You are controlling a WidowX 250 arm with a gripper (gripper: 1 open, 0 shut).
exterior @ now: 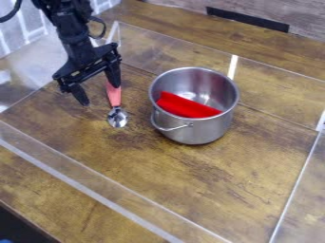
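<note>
My black gripper (93, 84) is low over the left side of the wooden table, its two fingers apart around the area of a pizza cutter's pink handle (114, 96); whether it touches the handle is unclear. The cutter's silver wheel end (117, 118) points toward the front. A steel pot (203, 133) stands to the right, with a red object (185, 106) lying inside it.
The table (152, 190) is clear in front and to the right of the pot. A dark edge runs along the back right, and my arm reaches in from the top left.
</note>
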